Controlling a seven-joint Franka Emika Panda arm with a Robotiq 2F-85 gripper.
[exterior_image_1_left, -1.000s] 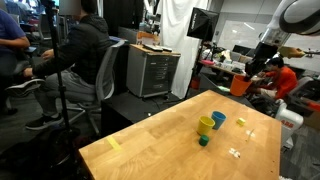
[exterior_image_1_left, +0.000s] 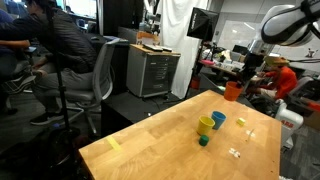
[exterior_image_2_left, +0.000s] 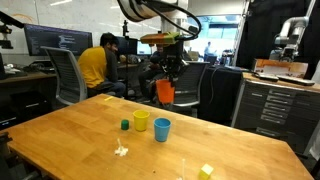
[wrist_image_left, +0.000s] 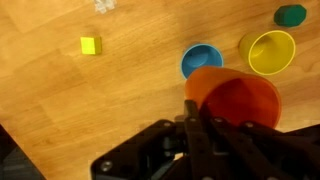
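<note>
An orange cup (exterior_image_1_left: 232, 91) hangs in the air above the table, with my gripper shut on its rim. The wrist view looks down into the cup's opening. In the second exterior view the orange cup (exterior_image_2_left: 165, 91) is well above the blue cup (exterior_image_2_left: 162, 134). On the table, the blue cup (wrist_image_left: 202, 57) stands upright beside a yellow cup (wrist_image_left: 268, 52); both openings look empty. From the wrist, the orange cup covers the tabletop just beside the blue one.
A small green object (exterior_image_1_left: 204, 141) sits near the yellow cup. A yellow block (exterior_image_2_left: 206, 172) and a white piece (exterior_image_2_left: 121, 150) lie apart on the wooden table (exterior_image_1_left: 150, 145), which has wide bare areas. Chairs and people are beyond it.
The orange cup, in my gripper, has moved left and down in the first exterior view. Cups and small objects on the table look unmoved.
</note>
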